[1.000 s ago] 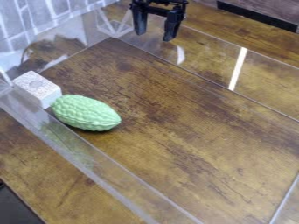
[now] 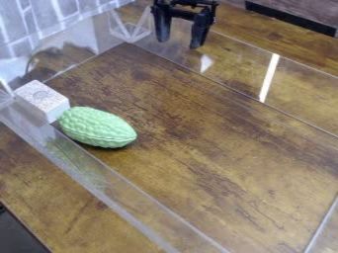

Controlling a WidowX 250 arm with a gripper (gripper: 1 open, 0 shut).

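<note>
My black gripper (image 2: pixel 180 30) is at the top of the camera view, its two fingers pointing down and apart, open with nothing seen between them. Far from it, at the left, a green bumpy bitter melon (image 2: pixel 97 127) lies on the wooden surface. A speckled pale block (image 2: pixel 42 101) sits just behind it, up and to the left.
Clear plastic walls (image 2: pixel 264 79) border the wooden surface (image 2: pixel 199 148). The middle and right of the enclosed area are empty. A tiled backdrop stands at the upper left.
My gripper has shifted slightly to the right. The melon and block have not moved.
</note>
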